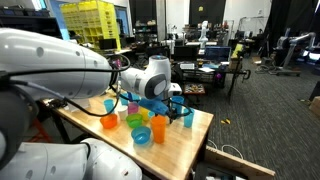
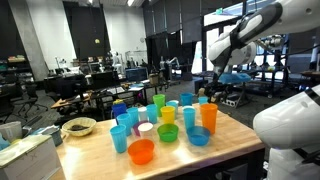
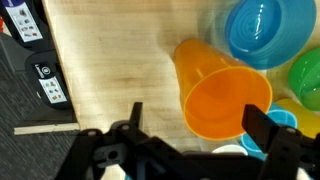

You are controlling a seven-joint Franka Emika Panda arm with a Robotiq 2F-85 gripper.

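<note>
A tall orange cup [image 3: 226,98] stands on the wooden table, its open mouth facing the camera in the wrist view. My gripper is open above it, one finger to the left of the cup and the other overlapping its right rim in that view. Nothing is held. In exterior view 2 the orange cup [image 2: 208,118] rises near the table's right side, with the arm overhead. Exterior view 1 shows the same cup [image 1: 158,129] below the arm; the fingertips are hard to make out there.
A blue bowl [image 3: 268,30] sits right beside the orange cup. A green bowl [image 2: 168,132], an orange bowl [image 2: 141,152] and several coloured cups crowd the table to the left. Bare wood [image 3: 110,60] lies left of the cup in the wrist view.
</note>
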